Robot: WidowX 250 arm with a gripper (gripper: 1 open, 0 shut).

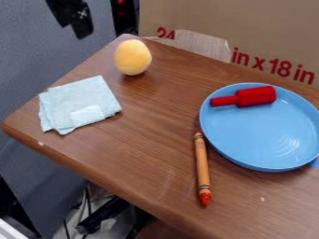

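The black gripper (73, 21) hangs at the top left, above and beyond the table's far left corner; whether its fingers are open or shut is unclear. A yellow egg-shaped object (132, 58) stands near that corner. A folded pale blue cloth (77, 105) lies at the left edge. A red object with a handle (249, 96) lies on a blue plate (267, 140) at the right, and an orange crayon (202, 170) lies beside the plate.
A cardboard box (237, 33) stands along the back of the wooden table (137, 149). The middle of the tabletop is clear.
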